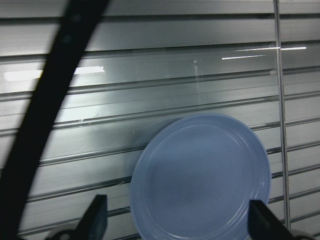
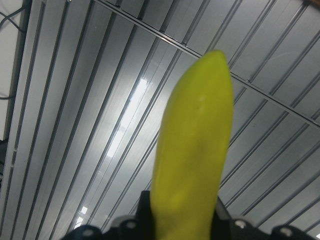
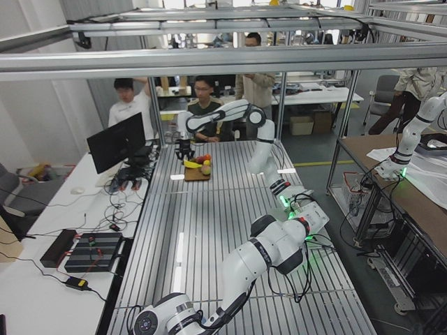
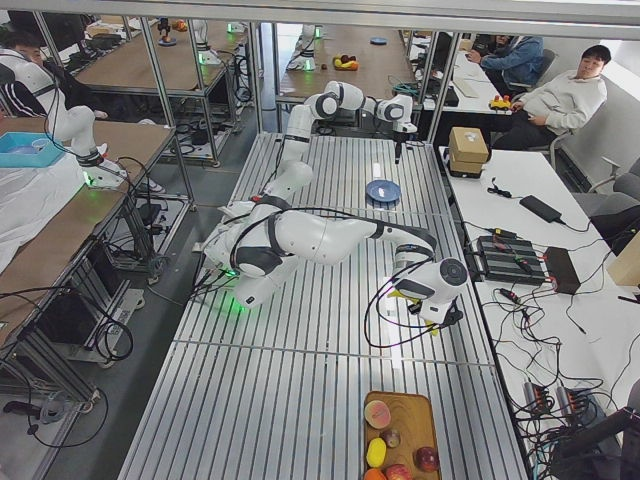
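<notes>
A yellow banana [image 2: 192, 135] stands up large in the right wrist view, with my right gripper shut on it; in the camera right view it is mostly behind the arm. A wooden tray [image 4: 420, 410] of fruit lies near this gripper. My left gripper is open over a blue plate [image 1: 200, 185], which also shows on the slatted table in the camera right view [image 4: 383, 190]; no object shows between its fingers.
Cables hang by the arms on the metal table [image 4: 280, 390]. A white side table [image 3: 42, 293] with a monitor, black boxes and wires runs alongside. People sit and stand beyond the frame. Much of the slatted surface is clear.
</notes>
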